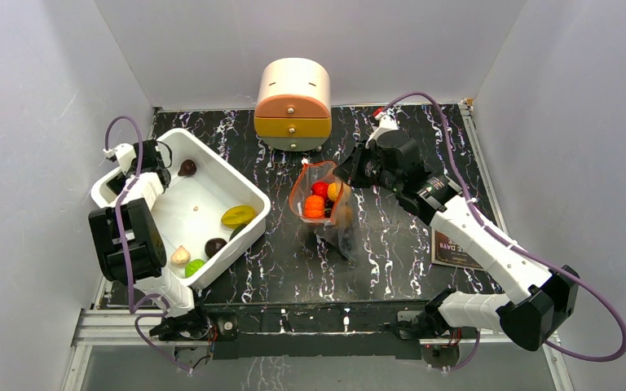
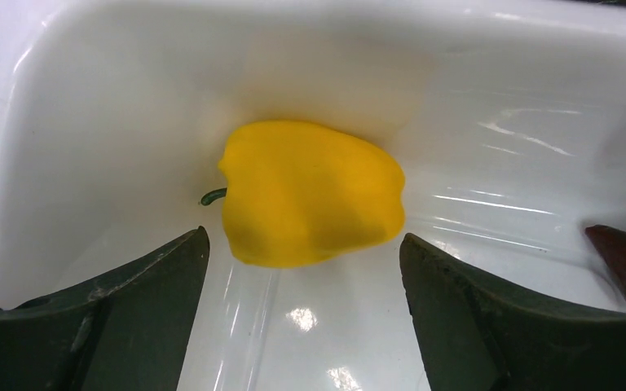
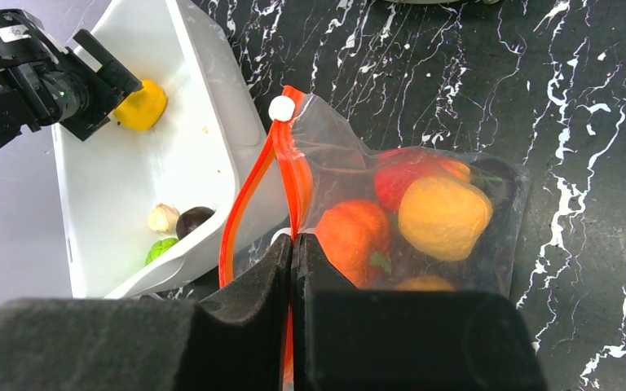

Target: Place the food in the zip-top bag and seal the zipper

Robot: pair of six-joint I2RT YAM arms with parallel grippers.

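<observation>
The zip bag (image 1: 330, 228) with red, orange and yellow food stands mid-table. My right gripper is shut at its orange zipper edge (image 3: 244, 195), holding the edge upright. My left gripper is open over a yellow pepper (image 2: 310, 191) at the side of the white bin (image 1: 249, 191), with the pepper between and beyond its fingertips. The bin also holds a long yellow item (image 1: 237, 217), garlic (image 1: 181, 254), a green item (image 1: 195, 267) and several dark items (image 1: 215, 246).
A small pastel drawer box (image 1: 292, 102) stands at the back centre. A brown board (image 1: 452, 252) lies at the right. Bare dark marble surrounds the bag.
</observation>
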